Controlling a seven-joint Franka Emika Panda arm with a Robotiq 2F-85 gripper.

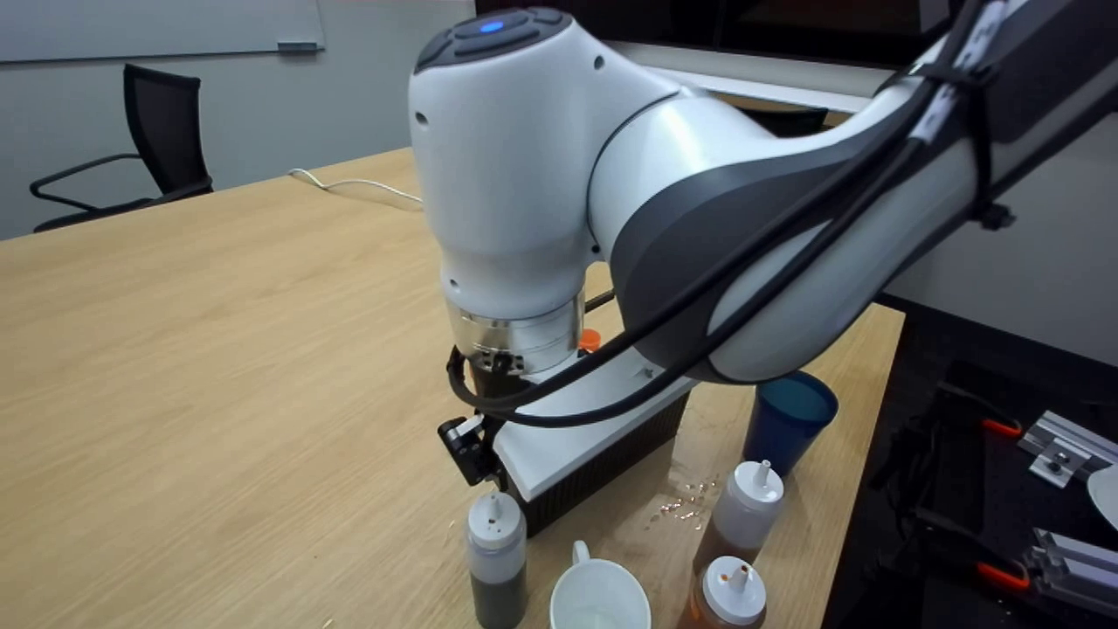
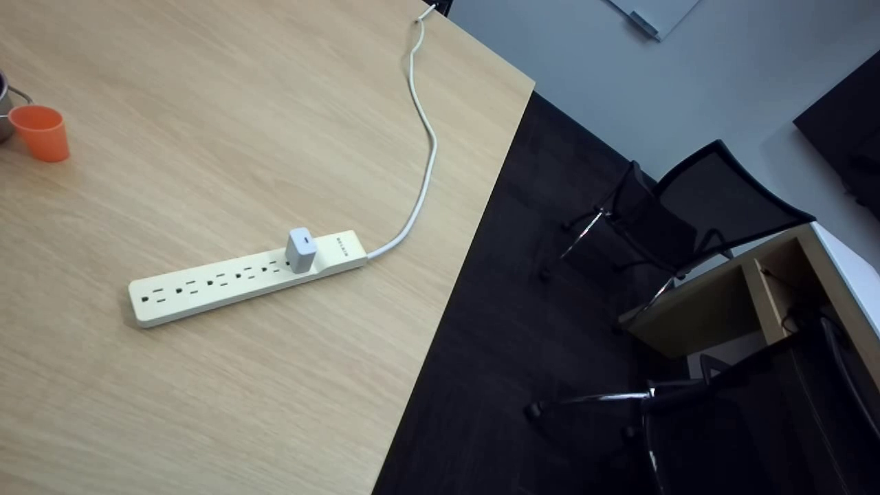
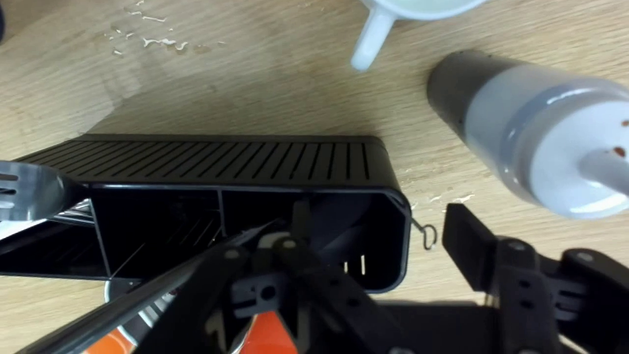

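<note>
In the wrist view my gripper has its two fingers partly open above the end of a black, ribbed, divided box. The left finger lies over the end compartment, and the right finger is outside the end wall. A long metal handle slants up to the left finger; its contact with the finger is unclear. A fork shows over the box's far-left part. From outside, the fingers are hidden behind the arm's camera and a white flat panel above the box.
A squeeze bottle and white mug stand close to the box. Two more bottles and a blue cup are to the right. A power strip and orange cup share the table. Its left side is clear.
</note>
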